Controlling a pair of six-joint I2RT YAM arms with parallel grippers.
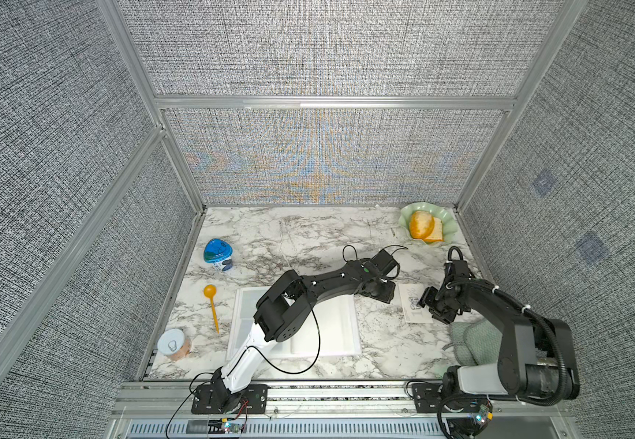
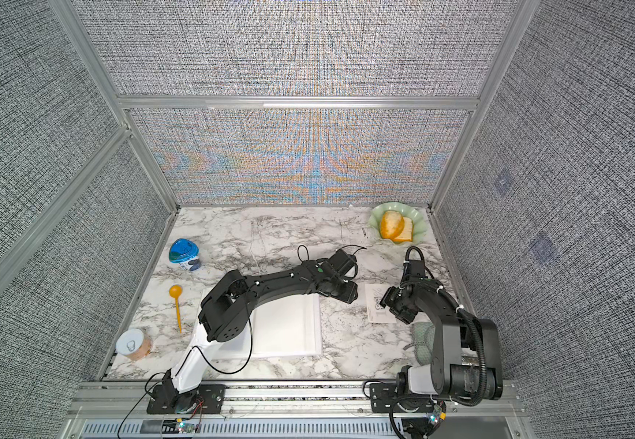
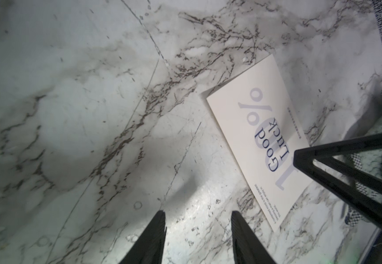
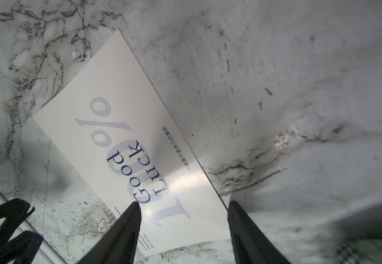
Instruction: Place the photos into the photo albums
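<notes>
A white photo card [image 3: 261,136] printed "Good Luck" lies flat on the marble table. My right gripper is open above its lower end, one finger near each long edge, with nothing gripped. To the left of the card, my left gripper hovers over bare marble, its fingers apart and empty. The open white album [image 1: 324,329] lies in front of the left arm, which hides part of it in both top views.
A green bowl [image 1: 449,226] with bread is at the back right. A grey-green cloth [image 1: 478,342] lies below the right arm. On the left are a blue-lidded tub [image 1: 217,251], an orange spoon [image 1: 212,303] and a can [image 1: 173,342]. The back middle is clear.
</notes>
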